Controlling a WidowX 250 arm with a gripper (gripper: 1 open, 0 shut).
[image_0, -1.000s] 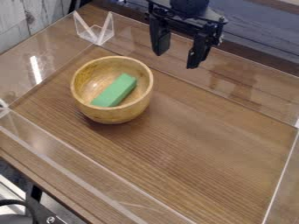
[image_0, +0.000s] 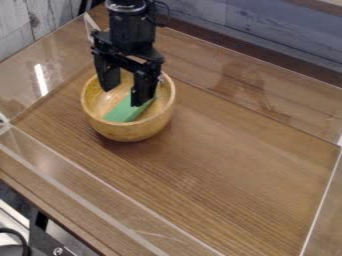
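My black gripper (image_0: 126, 80) hangs over a yellow bowl (image_0: 128, 128) left of centre, its fingers open and reaching down into the bowl's upper part. A green oblong object (image_0: 128, 112) lies inside the bowl, between and just below the fingers, partly hidden by them. I cannot tell whether the fingers touch it.
The wooden table is bare across the right and front (image_0: 227, 180). Plank walls border it at the back and the back left. A dark cable shows at the lower left corner.
The gripper has moved left and forward from the back right to over the bowl and the green object. The bowl looks unmoved.
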